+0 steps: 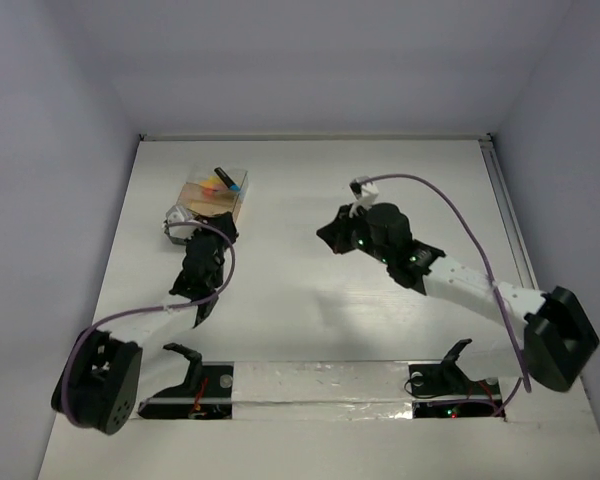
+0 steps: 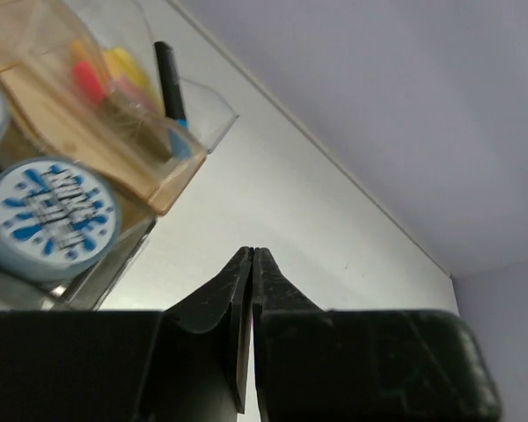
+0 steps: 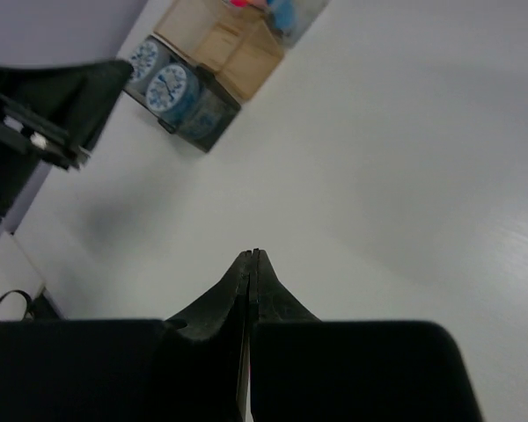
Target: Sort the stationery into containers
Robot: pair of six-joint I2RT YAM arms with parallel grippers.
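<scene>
A divided organizer (image 1: 198, 192) at the back left holds a black marker (image 2: 167, 75), pink and yellow items (image 2: 88, 81) and two blue-and-white lidded tubs (image 2: 53, 217). My left gripper (image 1: 230, 230) is beside the organizer's near right part in the top view, shut with nothing showing between its fingers. My right gripper (image 1: 325, 234) is over the middle of the table, shut and empty as far as shows.
The white tabletop (image 1: 300, 300) is clear through the middle. Walls (image 1: 548, 180) border it at the back and sides. The right arm may hide part of the right side.
</scene>
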